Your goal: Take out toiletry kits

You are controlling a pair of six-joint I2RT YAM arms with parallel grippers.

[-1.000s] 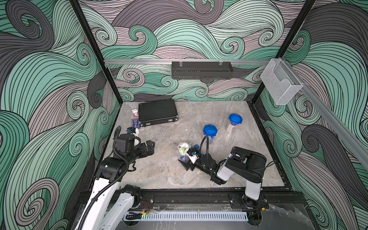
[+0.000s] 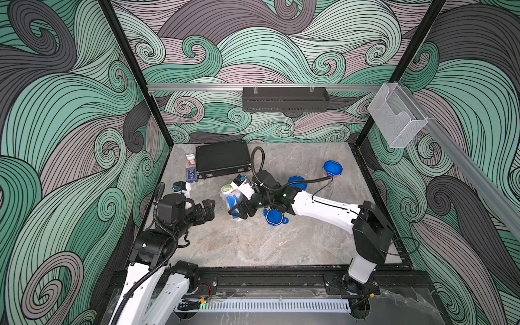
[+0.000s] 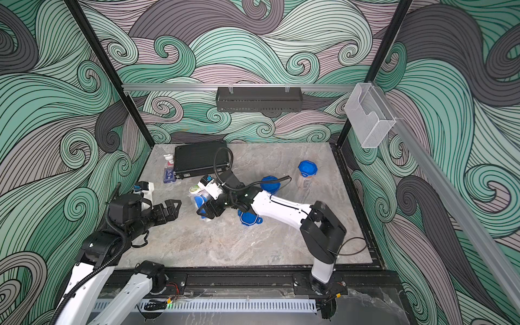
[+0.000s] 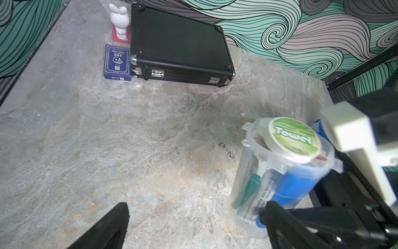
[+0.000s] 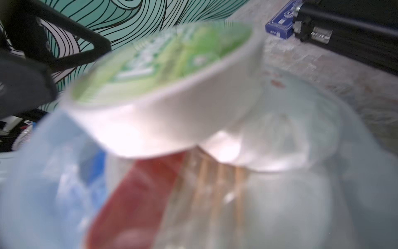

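A clear toiletry container point(image 2: 233, 203) with a green-and-white "Towel" tin point(image 4: 295, 137) on top, blue, red and green items inside, is held in my right gripper point(image 2: 238, 212); in the left wrist view it is at the right, and it fills the blurred right wrist view. My left gripper point(image 2: 208, 208) is open and empty, left of the container. A blue lid point(image 2: 276, 217) lies on the table right of the container. Two more blue-lidded containers point(image 2: 296, 182) point(image 2: 332, 166) stand farther back to the right.
A black case point(image 2: 222, 154) lies at the back left, beside a blue card box point(image 4: 117, 62) and a white rabbit figure point(image 4: 119, 20). The table's middle between case and left gripper is clear.
My right arm has risen and moved left and back with the container, uncovering the blue lid. My left gripper has shifted slightly.
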